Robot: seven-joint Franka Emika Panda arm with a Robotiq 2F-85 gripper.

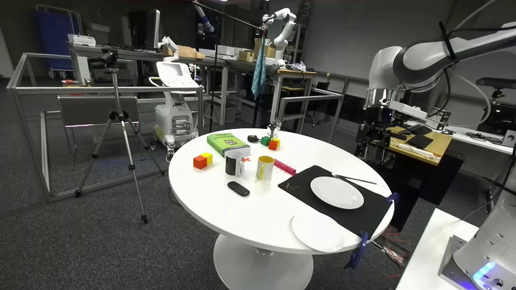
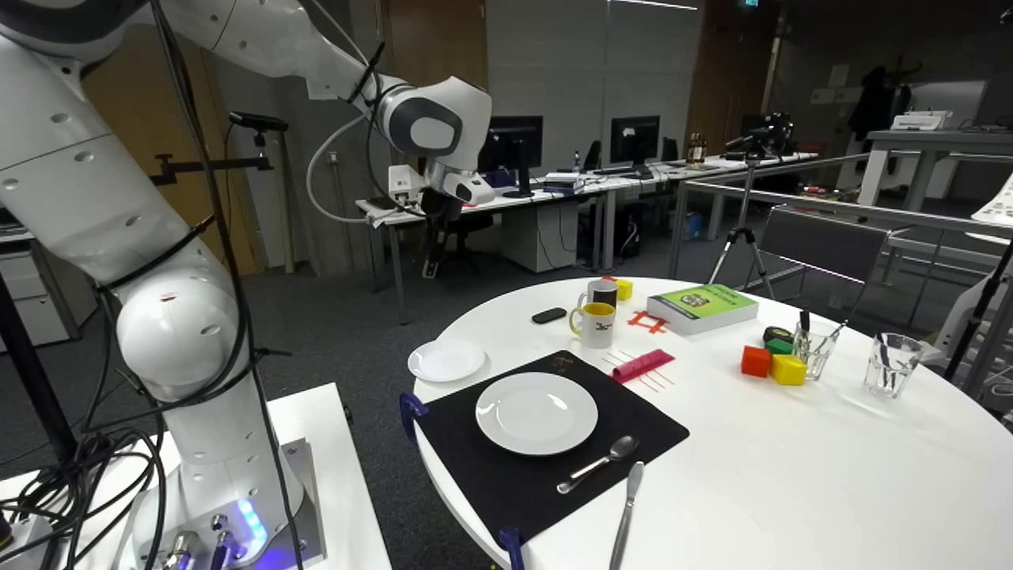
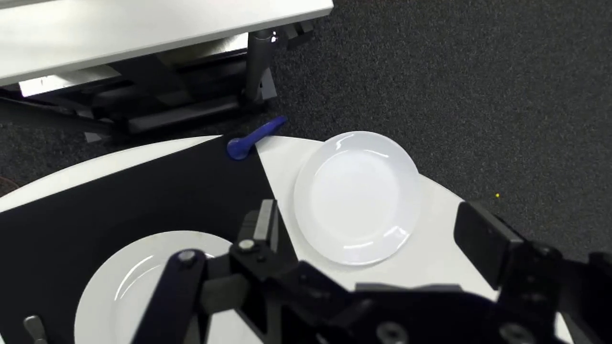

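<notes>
Above the table's edge my gripper (image 1: 372,150) hangs pointing down, its fingers open and empty. In the wrist view the fingers (image 3: 267,222) stand wide apart, well above a white plate (image 3: 356,198) that lies on the bare tabletop near the rim. A second white plate (image 2: 536,413) rests on the black placemat (image 2: 475,475). Beside it on the mat is a spoon (image 2: 608,457). A knife (image 2: 627,521) lies beyond the mat's edge. Part of the second plate is hidden by the gripper in the wrist view.
Blue clamps (image 1: 358,250) hold the mat at the table edge. Farther off stand a yellow-lined mug (image 2: 596,324), a dark mug (image 1: 234,163), a green book (image 2: 707,304), several coloured blocks (image 2: 756,361) and glasses (image 2: 890,364). The tabletop right of the knife is clear.
</notes>
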